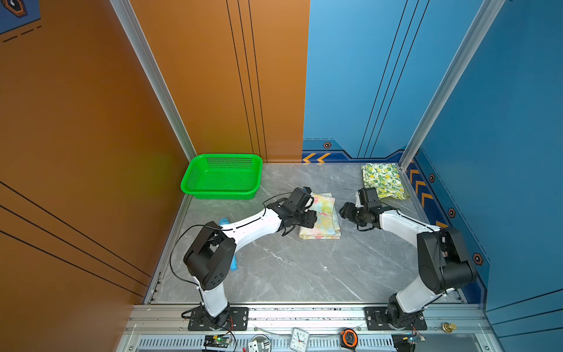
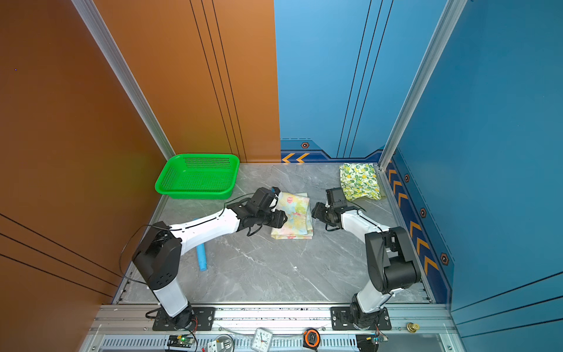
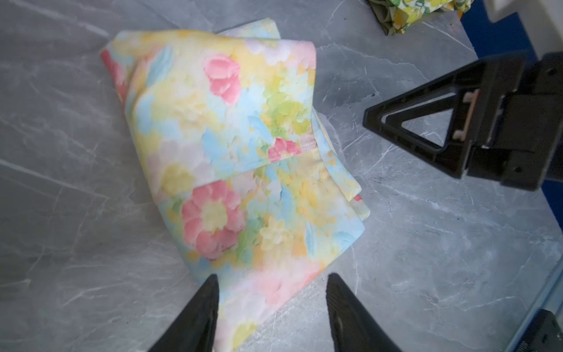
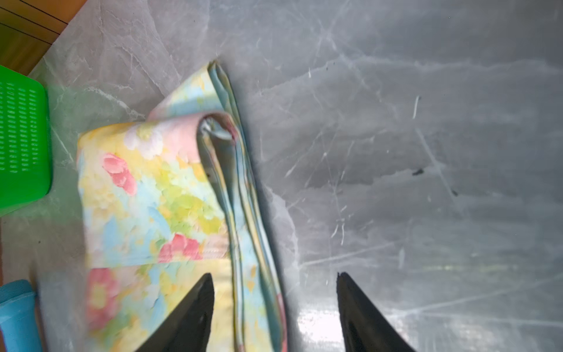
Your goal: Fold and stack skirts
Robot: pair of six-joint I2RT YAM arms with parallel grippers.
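The pastel floral skirt (image 1: 324, 212) lies folded into a narrow stack on the grey table. Its upper layer (image 3: 223, 111) covers the far part in the left wrist view, and the layers' edges sit unevenly along the right side. My left gripper is open above the skirt's left part, its fingers (image 3: 196, 319) apart with nothing gripped. Just right of the skirt hovers my right gripper, also open and empty. A second skirt, yellow and green (image 1: 384, 180), rests folded at the back right.
An empty green basket (image 1: 221, 193) stands at the back left. Under the left arm lies a blue cylinder (image 2: 201, 258). The table (image 1: 310, 270) is clear in front of the pastel skirt.
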